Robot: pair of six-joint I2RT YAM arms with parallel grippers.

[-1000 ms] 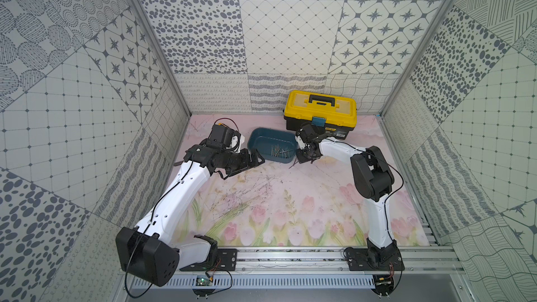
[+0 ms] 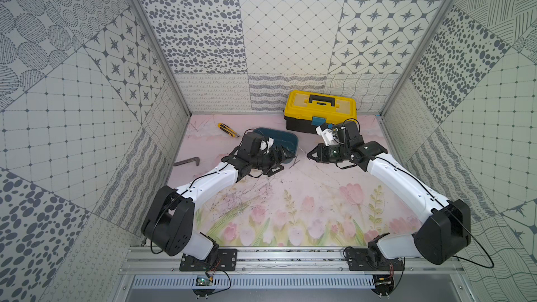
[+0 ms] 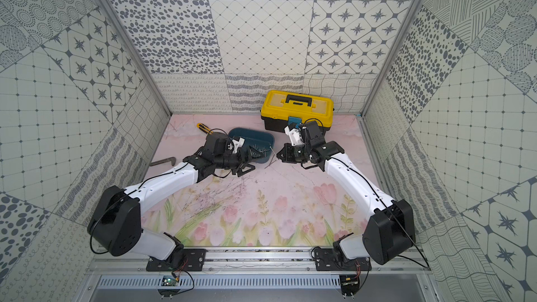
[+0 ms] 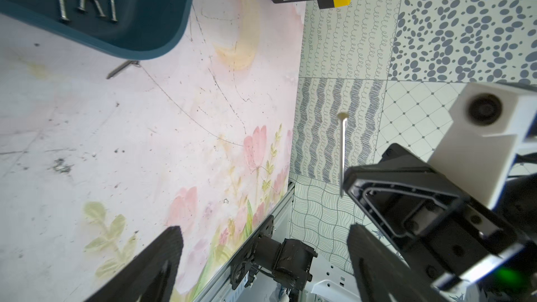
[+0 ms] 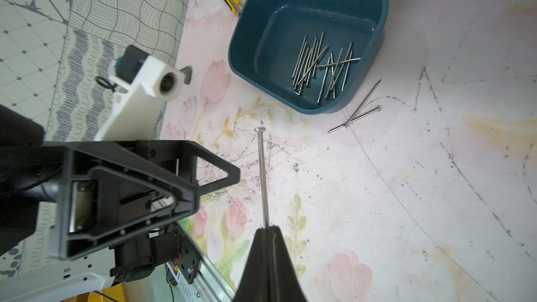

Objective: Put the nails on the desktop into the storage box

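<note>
My right gripper is shut on a nail [image 5: 261, 173], which points out past its fingertips, head outward. It is raised above the desk, right of the blue-green box [image 5: 318, 16]. Several nails [image 5: 313, 61] lie inside that box. Two crossed nails, one [image 5: 366, 98] slanting over the other [image 5: 358, 119], rest on the desk just outside the box's corner. My left gripper stands open with nothing between its fingers. In the top left view it hangs at the box's near side, facing the right gripper and partly hiding the box.
A yellow and black toolbox [image 2: 320, 109] stands at the back, behind the right gripper. A yellow utility knife [image 2: 227, 129] and a grey bent tool [image 2: 187, 161] lie on the left. The front of the desk [image 2: 307, 207] is clear.
My right gripper has lifted a nail off the desk and drawn back from the box to the right. The left gripper has moved right, towards it, still open.
</note>
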